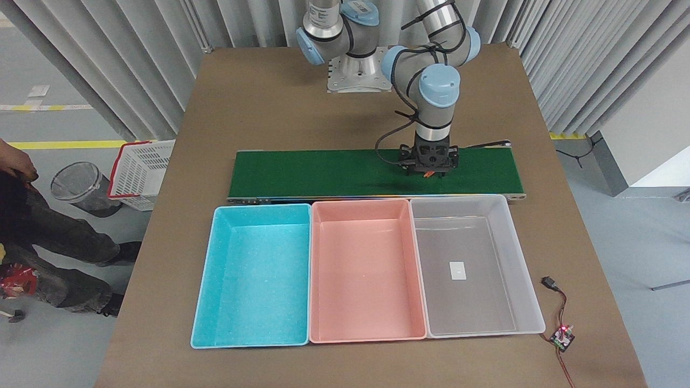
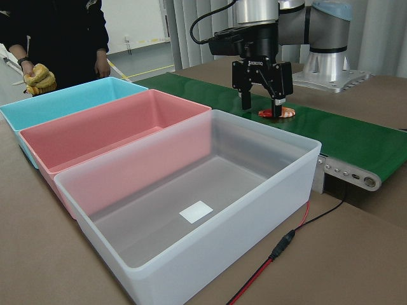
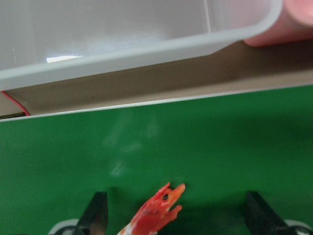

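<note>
A red-and-white shrimp-like item (image 3: 154, 214) lies on the green conveyor belt (image 1: 310, 174); in the left view it shows as a red-orange shape (image 2: 286, 112). My gripper (image 1: 428, 171) hangs low over it, its two fingers standing apart on either side in the wrist view and the left view. It is open, and the item's rear part is cut off at the bottom of the wrist view.
In front of the belt sit a blue bin (image 1: 250, 271), a pink bin (image 1: 368, 271) and a translucent bin (image 1: 485, 278). Cables with a small board (image 1: 561, 337) lie at the front right. A person stands at the left.
</note>
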